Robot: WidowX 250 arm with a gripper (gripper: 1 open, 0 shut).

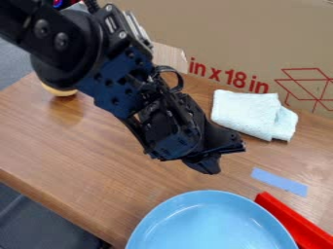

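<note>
My black gripper (208, 154) hangs low over the middle of the wooden table, left of the folded light cloth (254, 114) and above the blue plate (208, 229). Its fingers point down and to the right. The arm hides whatever is between or behind them, so I cannot see what they hold. A yellow round object (58, 90) at the back left is mostly covered by the arm.
A cardboard box (260, 39) stands along the back. A red object (293, 220) lies at the lower right beside a strip of blue tape (278, 182). The table (78, 156) is clear at the left.
</note>
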